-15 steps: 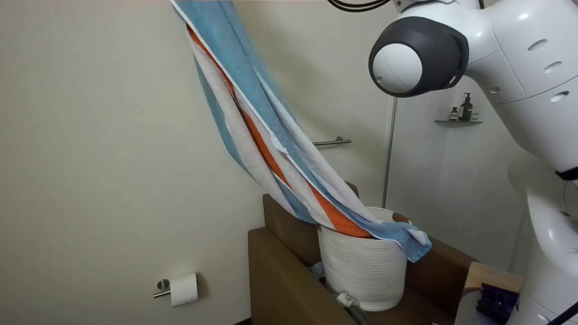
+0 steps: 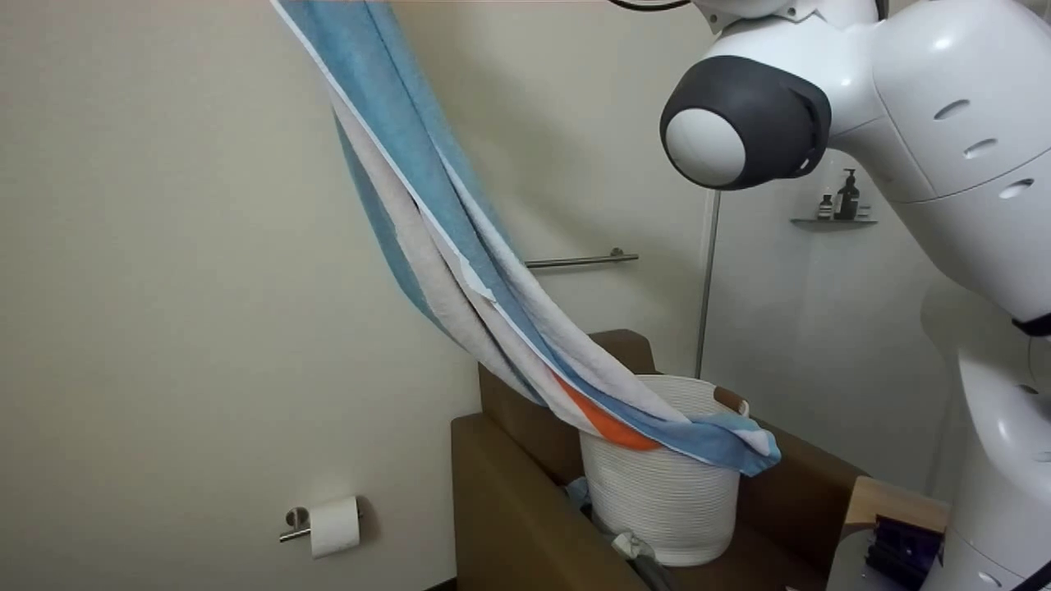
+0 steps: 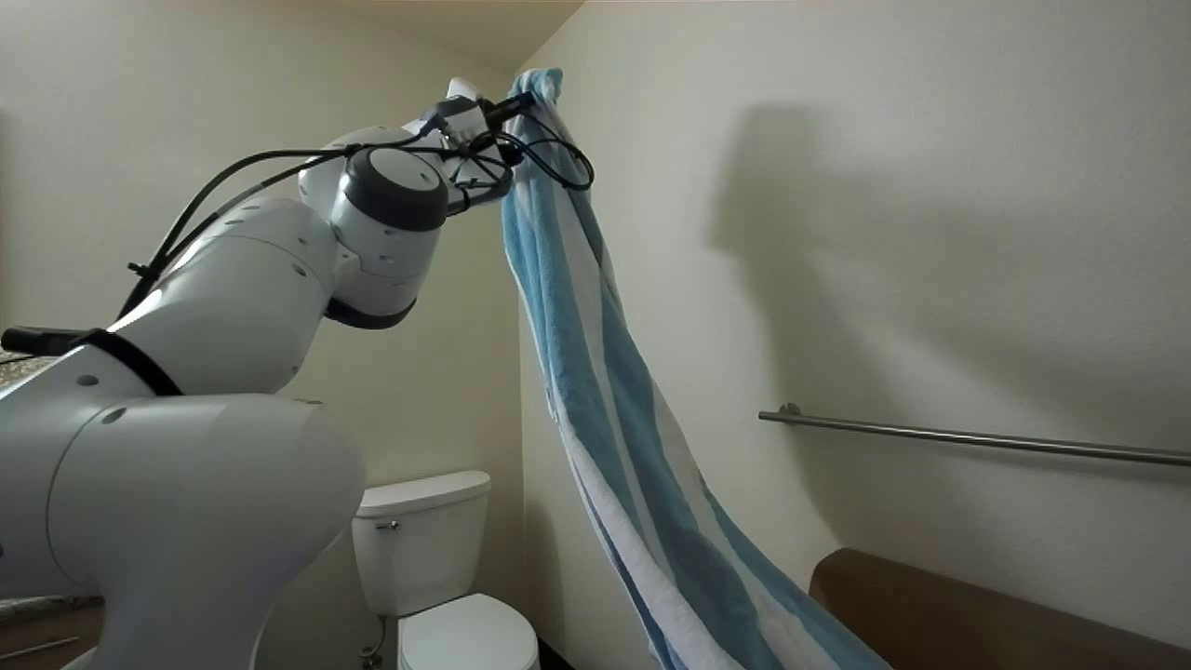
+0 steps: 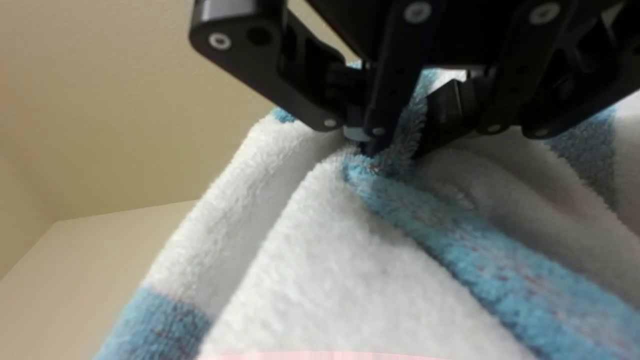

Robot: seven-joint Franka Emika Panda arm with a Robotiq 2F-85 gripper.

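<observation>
A long towel [image 2: 433,217] with blue, white and orange stripes slants down from the upper left to a white woven basket [image 2: 665,502] in exterior view 1. Its lower end drapes across the basket's rim and hangs past the right side. High up in exterior view 2, my gripper [image 3: 525,106] is shut on the top of the towel [image 3: 558,223]. Blue and white terry cloth fills the wrist view, bunched between the black fingers. Exterior view 1 does not show the gripper.
The basket stands on a brown armchair [image 2: 532,502]. A metal towel bar [image 3: 983,440] is fixed to the wall behind. A toilet [image 3: 424,536] stands in the corner, and a toilet paper roll [image 2: 335,525] hangs on the left wall. Open air surrounds the raised towel.
The towel's upper part has shifted left, with the arm moving slightly left and down. Less orange shows along it. The lower end has slid a little left over the basket, which has stayed put.
</observation>
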